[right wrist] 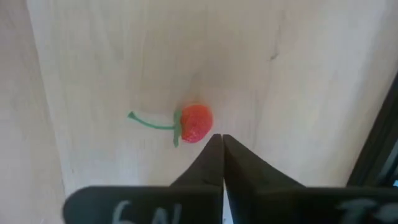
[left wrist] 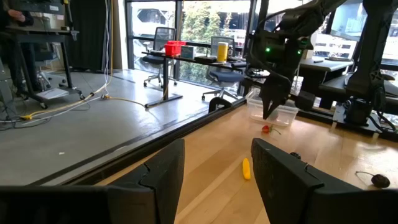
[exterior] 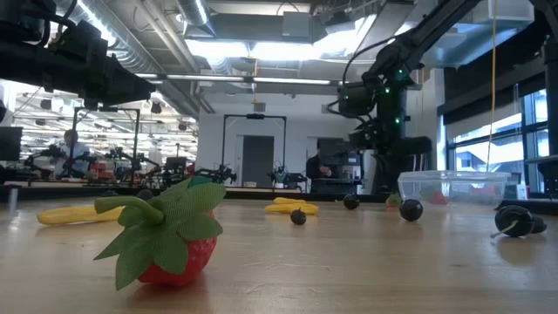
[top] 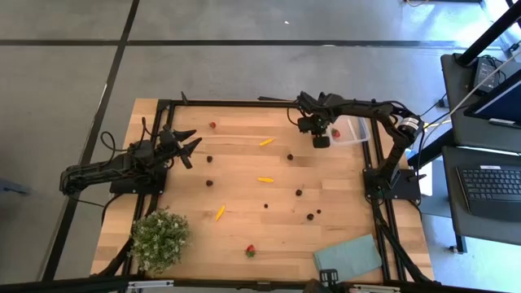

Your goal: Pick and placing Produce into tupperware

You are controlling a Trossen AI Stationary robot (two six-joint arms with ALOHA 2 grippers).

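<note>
A red strawberry (right wrist: 196, 122) with a green stem lies on its side on the wood in the right wrist view. Just beside it, the right gripper has its fingertips pressed together with nothing between them. The left wrist view shows that strawberry (left wrist: 266, 129) in front of the clear tupperware (left wrist: 284, 116); in the high view the right arm seems to cover it. Another red piece (top: 335, 133) shows in the tupperware's left end. My left gripper is open and empty above the table's left side.
Yellow pieces (top: 265, 180) and several dark ones (top: 310, 216) are scattered mid-table. Other strawberries lie at front (top: 251, 251) and back left (top: 212, 124). A leafy plant (top: 160, 242) and blue cloth (top: 348, 259) occupy the front corners.
</note>
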